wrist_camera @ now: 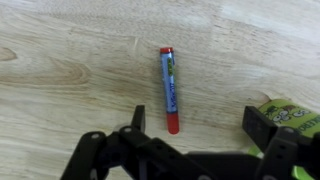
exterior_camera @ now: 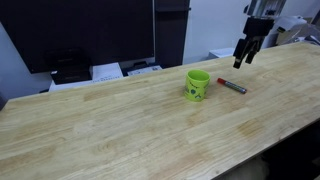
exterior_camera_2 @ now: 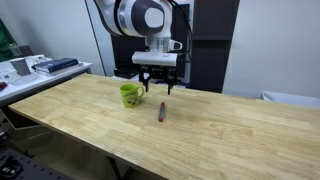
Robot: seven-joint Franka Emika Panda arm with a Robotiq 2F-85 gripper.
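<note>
A slim marker (wrist_camera: 169,88) with red ends and a blue printed barrel lies flat on the wooden table. To one side of it stands a green mug (exterior_camera: 196,85), upright, its edge showing at the right of the wrist view. Above the table, my gripper (exterior_camera_2: 155,84) is open, its fingers apart and nothing between them. In the wrist view the marker's near end lies beneath the space between the two fingers, with the rest reaching forward. The same marker (exterior_camera: 232,87) shows in exterior view 1 just below and to the left of the gripper.
Boxes (exterior_camera: 105,73) and a dark screen (exterior_camera: 80,35) stand along the table's back edge. A stack of books (exterior_camera_2: 55,65) sits at the far left in exterior view 2. Much of the table (exterior_camera: 90,125) is bare.
</note>
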